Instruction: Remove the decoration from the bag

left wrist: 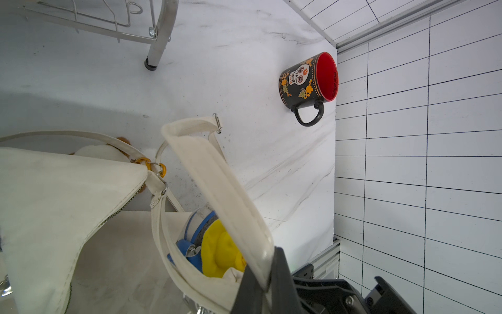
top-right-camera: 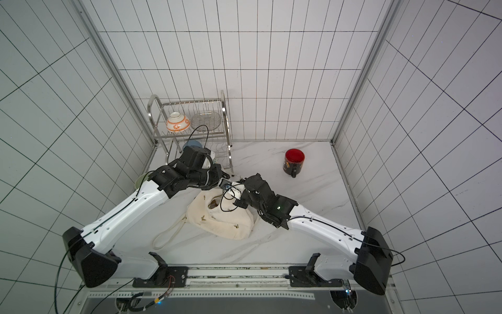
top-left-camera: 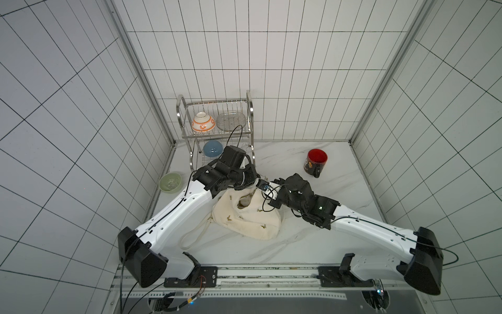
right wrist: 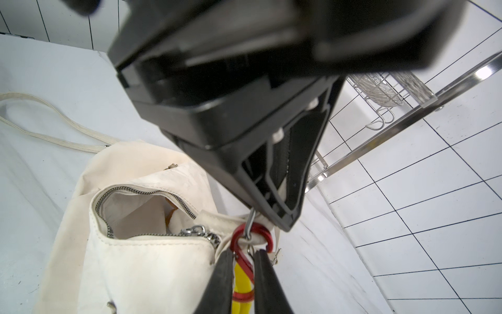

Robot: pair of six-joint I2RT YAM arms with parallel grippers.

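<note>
The cream bag [top-left-camera: 245,214] lies on the counter with its zip partly open. Pinched in my shut left gripper is a raised cream strap [left wrist: 230,193]. A yellow toy decoration [left wrist: 217,248] with blue parts hangs by the strap in the left wrist view. In the right wrist view, a red S-shaped clip [right wrist: 243,259] hangs from a metal ring below the left gripper, with yellow showing behind it. My right gripper is part open, its fingers on either side of the clip's lower part. Whether they touch it cannot be told.
A black mug with a red inside [top-left-camera: 315,162] stands to the right at the back. Behind my left arm is a wire dish rack [top-left-camera: 250,115]; a green bowl [top-left-camera: 171,182] sits at left. The right side of the counter is clear except for the mug.
</note>
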